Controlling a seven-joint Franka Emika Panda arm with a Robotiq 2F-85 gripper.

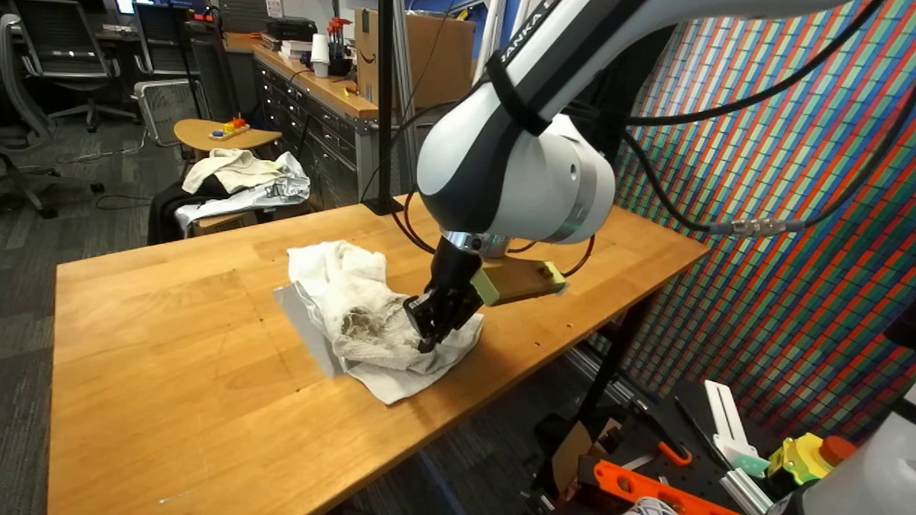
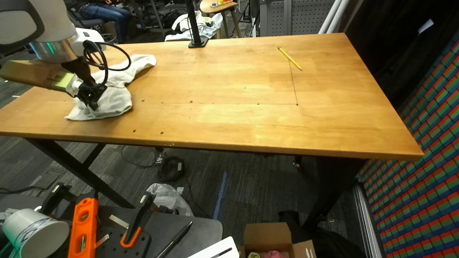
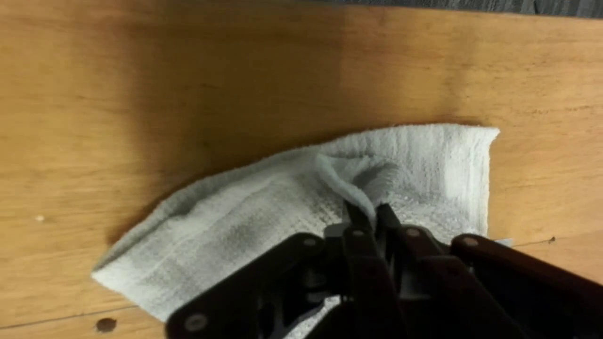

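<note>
A crumpled white towel (image 1: pixel 348 275) lies on the wooden table, partly over a flat grey sheet (image 1: pixel 306 325). Its near part is rolled into a hollow fold, and a flatter corner spreads toward the table's front edge. My gripper (image 1: pixel 427 337) is down at that near part. In the wrist view the fingertips of my gripper are shut on a pinched ridge of the towel (image 3: pixel 220 237). From the second exterior view the gripper (image 2: pixel 92 105) is seen low over the towel (image 2: pixel 114 101), its fingertips partly hidden in the cloth.
A yellow pencil (image 2: pixel 290 58) lies at the far side of the table. A black post (image 2: pixel 194 25) stands at the back edge. Most of the tabletop (image 2: pixel 223 94) is bare. The front table edge is close to the towel.
</note>
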